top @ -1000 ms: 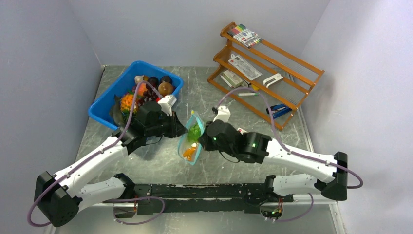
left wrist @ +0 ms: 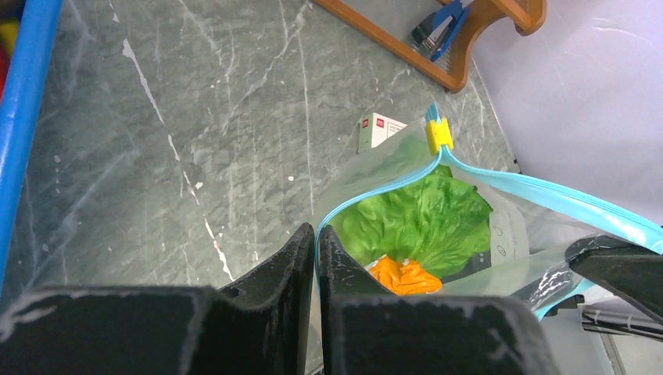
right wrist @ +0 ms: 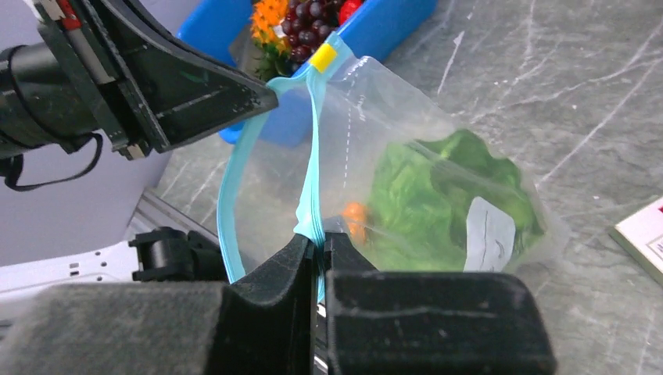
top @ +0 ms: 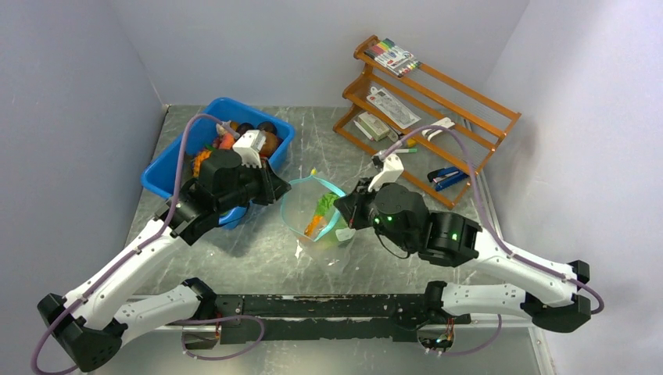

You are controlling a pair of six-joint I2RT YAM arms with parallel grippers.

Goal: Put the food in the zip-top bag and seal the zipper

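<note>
The clear zip top bag (top: pixel 301 205) hangs between my two grippers, its blue-edged mouth spread wide. My left gripper is shut on one side of that rim, which runs up from between the fingers. On the opposite side, my right gripper is shut on the blue zipper strip, pinched thin at its fingertips. Inside the bag lie a green leafy vegetable (left wrist: pixel 422 211) and an orange food piece (left wrist: pixel 403 275). A yellow slider (left wrist: pixel 439 134) sits at one end of the zipper, away from both grippers.
The blue bin (top: pixel 285 144) of toy produce stands at the back left, partly behind the left arm. A wooden rack (top: pixel 438 197) with stationery fills the back right. A small white box (right wrist: pixel 645 234) lies on the table near the bag.
The grippers have moved apart, my right one rightward and slightly up in the top view. The bag's mouth has gone from narrow to wide, and the food inside has shifted.
</note>
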